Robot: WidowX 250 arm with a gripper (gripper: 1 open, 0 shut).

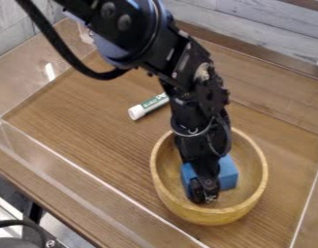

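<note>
A black robot arm reaches down into a yellow round bowl [174, 201] at the lower centre of the table. Its open gripper [202, 182] is low inside the bowl at a blue block [227, 172], with its fingers over or beside the block, which is partly hidden behind them. Whether the fingers touch the block cannot be told.
A white and green tube [147, 106] lies on the wooden table [84, 126] behind the bowl, to the left of the arm. The left part of the table is clear. Raised edges border the table, and cables and hardware sit at the lower left.
</note>
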